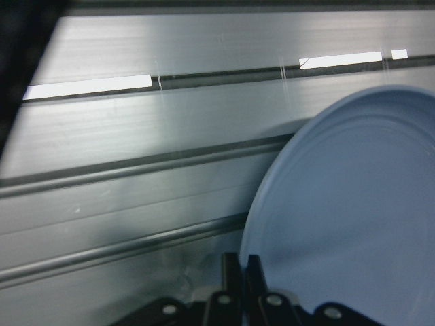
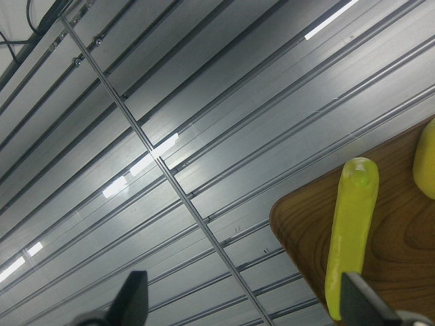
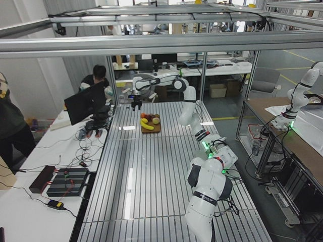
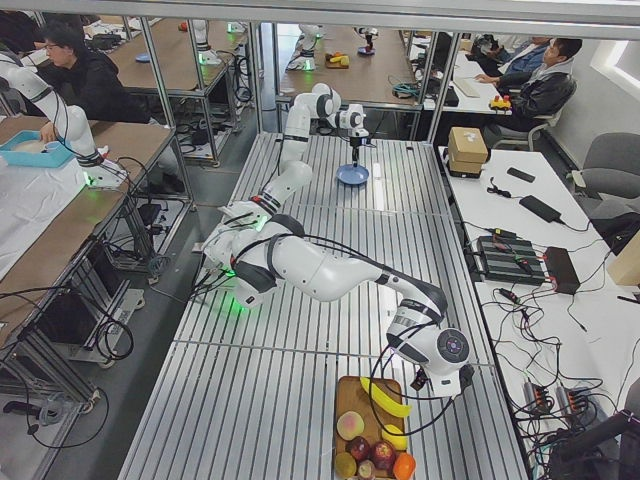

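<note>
My left gripper is closed on the far-side rim of a blue plate [image 1: 340, 204], which appears on the slatted table at the far end in the camera right view [image 4: 352, 176]. My right gripper is open above a wooden board [image 2: 397, 265] at the opposite end, with nothing between its fingers. The board carries a banana [image 2: 350, 231], a yellow fruit [image 2: 427, 163] and several other fruits, including an orange [image 4: 404, 466], and is cut off by the bottom edge in the camera right view.
The slatted metal table [image 3: 146, 176] is clear between plate and board. A white side table [image 4: 530, 310] holds electronics and cables along one edge. Aluminium posts and overhead beams frame the workspace. Other arms stand on neighbouring tables.
</note>
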